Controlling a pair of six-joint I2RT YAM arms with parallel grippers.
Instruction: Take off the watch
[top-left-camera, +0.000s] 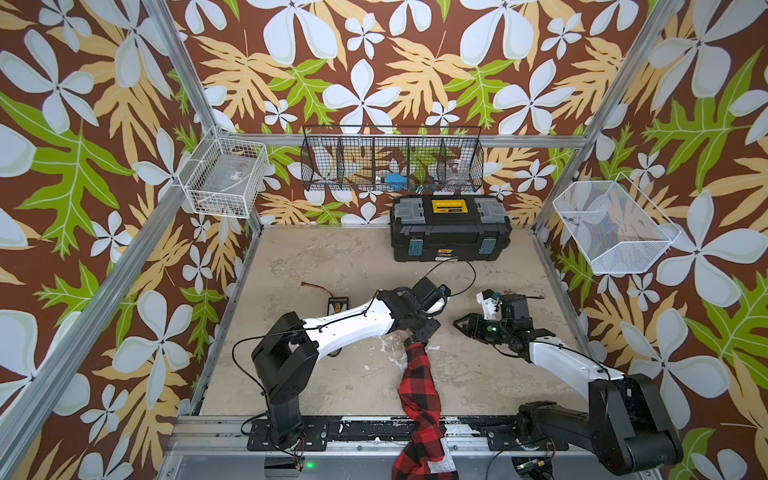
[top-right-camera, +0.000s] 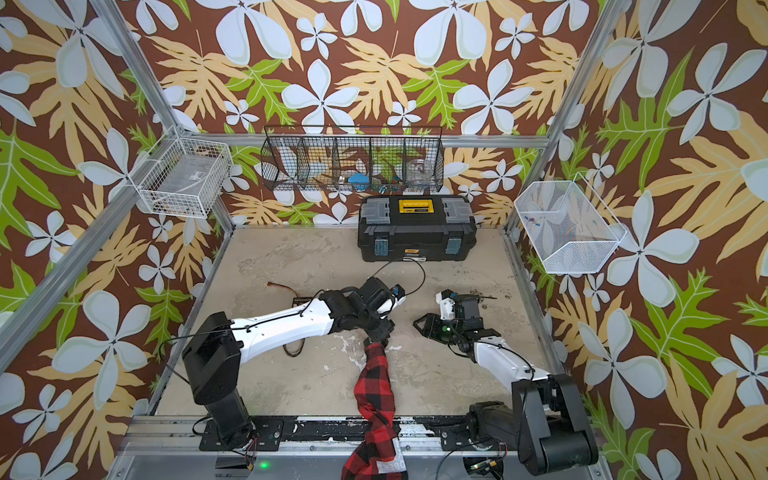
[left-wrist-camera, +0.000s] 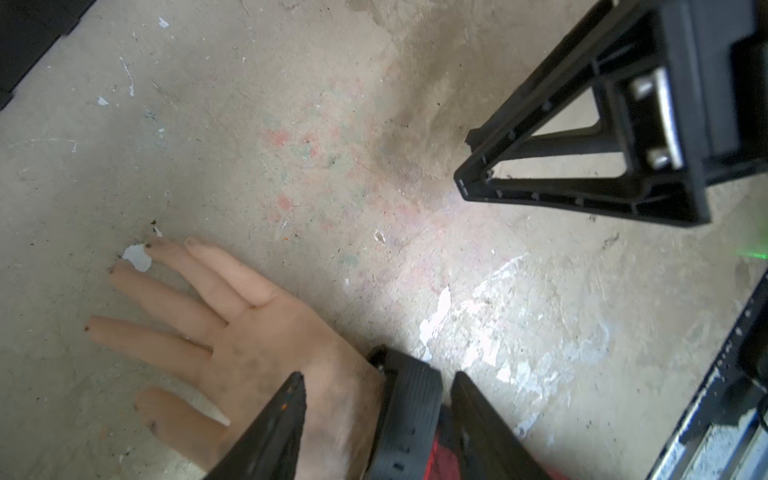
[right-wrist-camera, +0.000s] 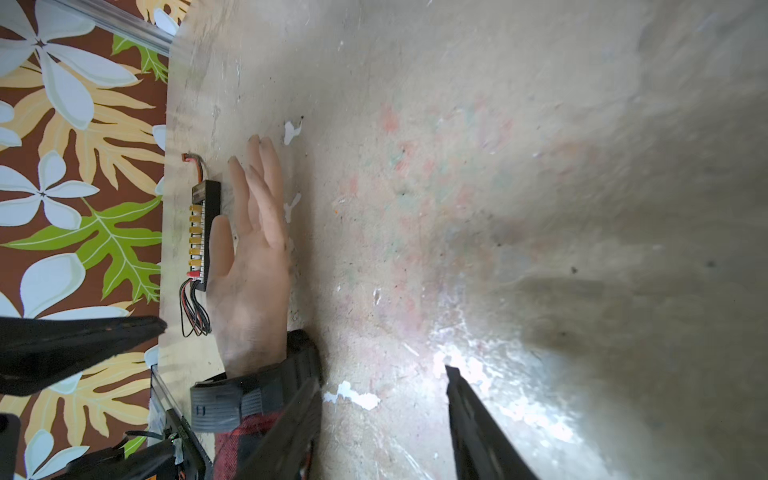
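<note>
The black watch (left-wrist-camera: 406, 416) sits around the wrist of a mannequin hand (left-wrist-camera: 296, 376), where a red-and-black plaid sleeve (top-left-camera: 420, 392) begins. My left gripper is over the watch, its fingers standing apart on either side of the strap in the left wrist view; contact with it cannot be made out. From the right side, the watch (right-wrist-camera: 256, 392) still encircles the wrist, the hand (right-wrist-camera: 252, 304) reaching away. My right gripper is open to the right of the watch, with only bare floor between its fingers. In the top views the left arm hides the hand.
A black toolbox (top-left-camera: 450, 228) stands at the back, below a wire basket rack (top-left-camera: 392, 164). Beyond the hand lies a small black board with wires (right-wrist-camera: 205, 232). Floor (top-left-camera: 480, 384) to the right of the sleeve is clear.
</note>
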